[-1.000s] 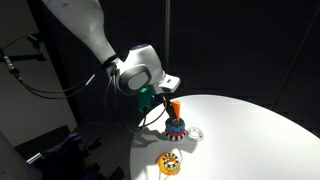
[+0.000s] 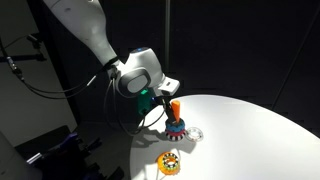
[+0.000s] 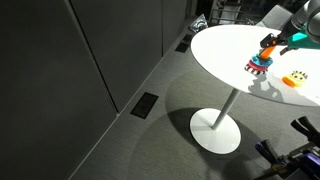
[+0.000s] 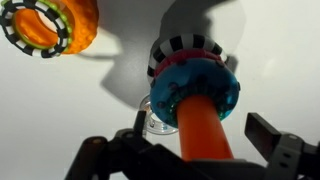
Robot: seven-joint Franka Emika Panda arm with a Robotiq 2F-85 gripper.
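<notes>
An upright orange piece (image 4: pixel 205 130) stands on a round blue part (image 4: pixel 190 82) with a black-and-white checkered edge, which makes a stack on the white table. In exterior view 1 the orange piece (image 2: pixel 175 109) rises above the blue part (image 2: pixel 175 126). My gripper is open, its dark fingers (image 4: pixel 128 152) on either side of the orange piece in the wrist view. Gaps show between the piece and both fingers. Whether the fingertips are level with its top is hard to tell.
Apart from the stack lies an orange round toy (image 2: pixel 168 162) carrying a checkered ring (image 4: pixel 62 28). A small clear round object (image 2: pixel 194 134) sits close beside the stack. Much of the white tabletop (image 2: pixel 250 140) is bare.
</notes>
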